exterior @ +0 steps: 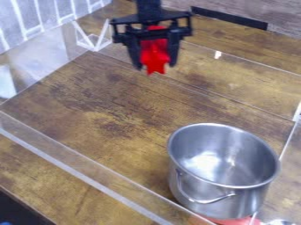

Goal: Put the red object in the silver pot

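Observation:
High at the top of the camera view, my gripper (154, 44) is shut on the red object (154, 58), which hangs in the air and looks slightly blurred. The silver pot (188, 145) stands upright at the lower right, its open mouth facing up and its inside bare. A wide gap separates the red object from the pot, which lies below it and to the right. The fingertips themselves can be made out on either side of the red object, though a little blurred.
Clear low walls edge the wooden table (112, 110), whose middle is free. Something red (241, 221) shows at the bottom edge, just below the pot.

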